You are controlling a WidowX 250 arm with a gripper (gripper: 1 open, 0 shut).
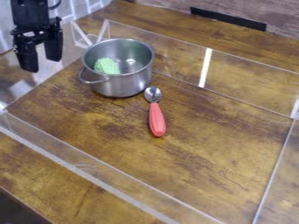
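Note:
A steel pot [124, 79] with side handles stands on the wooden table, holding a pale green object [105, 66]. Right of it lies a spoon with a red handle [156, 117], its metal head toward the back. My black gripper [38, 58] hangs at the upper left, left of the pot and apart from it, open.
The wooden table [211, 149] has clear room to the right and in front. Clear transparent edges or strips run along its left, right and back.

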